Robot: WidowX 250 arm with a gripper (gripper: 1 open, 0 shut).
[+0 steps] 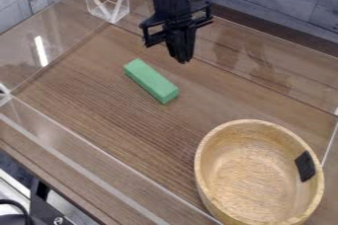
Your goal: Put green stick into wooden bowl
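Note:
The green stick (152, 81), a short thick block, lies flat on the wooden tabletop left of the middle, slanting down to the right. My black gripper (168, 53) is above and behind it, near the top of the view. It is shut with nothing held, and the stick lies outside its fingers, nearer the camera. The wooden bowl (251, 185), round and pale, stands empty at the lower right with a black patch on its right side.
Clear plastic pieces stand at the table's left edge and back left corner. Dark cables and a round black object (14, 212) sit at the lower left, off the tabletop. Bare wood (119, 135) separates the stick from the bowl.

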